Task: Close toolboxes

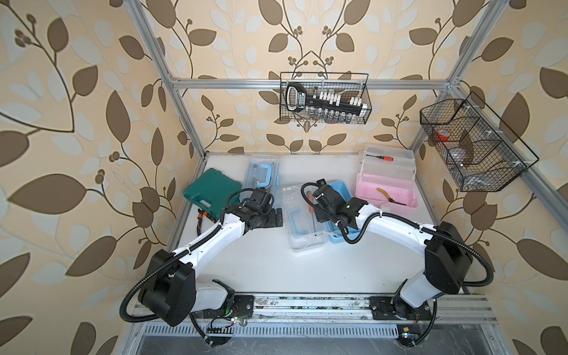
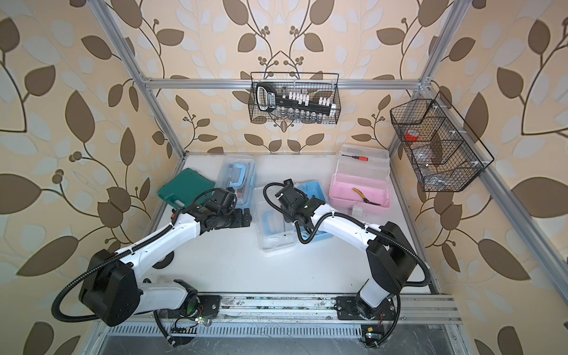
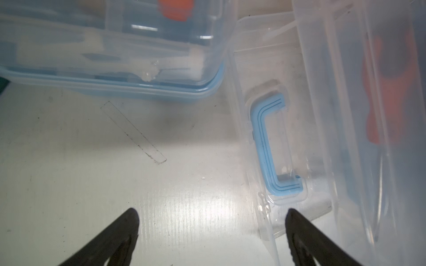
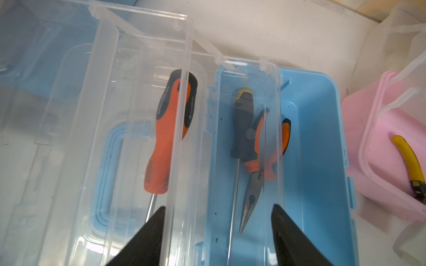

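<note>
A blue toolbox (image 4: 315, 155) with a clear lid (image 3: 266, 53) lies open mid-table, screwdrivers (image 4: 166, 128) and pliers (image 4: 253, 190) inside. My right gripper hangs open over it, its fingers either side of clear plastic walls. My left gripper is open at the lid's left side, above the table, near the lid's blue handle (image 3: 261, 141). A closed clear-and-blue toolbox (image 1: 261, 172) stands behind my left gripper. A pink toolbox (image 1: 378, 192) at the back right is open, with pliers inside and a screwdriver in its raised lid.
A green case (image 1: 210, 195) lies at the left, with tools partly hidden beside it. Wire baskets hang on the back (image 1: 325, 118) and right (image 1: 473, 177). The front of the table (image 1: 301, 272) is clear.
</note>
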